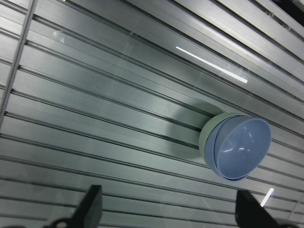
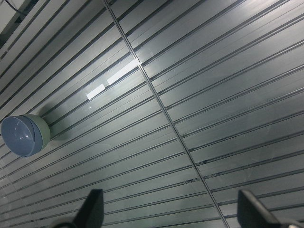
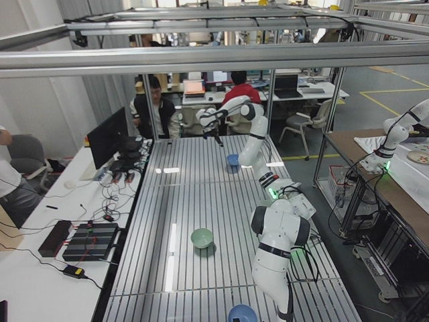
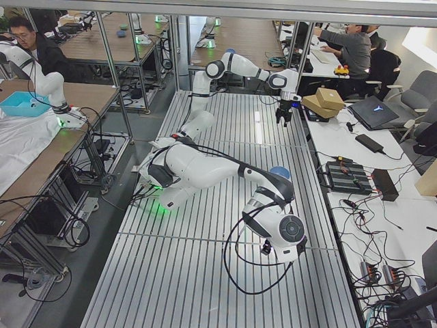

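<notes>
The camera left view shows a green bowl (image 3: 202, 238) mid-table, a blue bowl (image 3: 233, 159) at the far end and another blue bowl (image 3: 242, 313) at the near edge. A blue bowl (image 4: 280, 171) also shows in the camera right view. Both wrist views instead show blue bowls (image 1: 242, 149) (image 2: 19, 135) nested in a green one (image 1: 209, 126) (image 2: 42, 127). My left gripper and right gripper are open above the table, empty, apart from the bowls.
The slatted table (image 3: 171, 208) is mostly clear. Metal frame posts surround it. A side desk (image 4: 362, 225) holds electronics and cables. Other robot arms stand on neighbouring benches, and people sit beyond the far end.
</notes>
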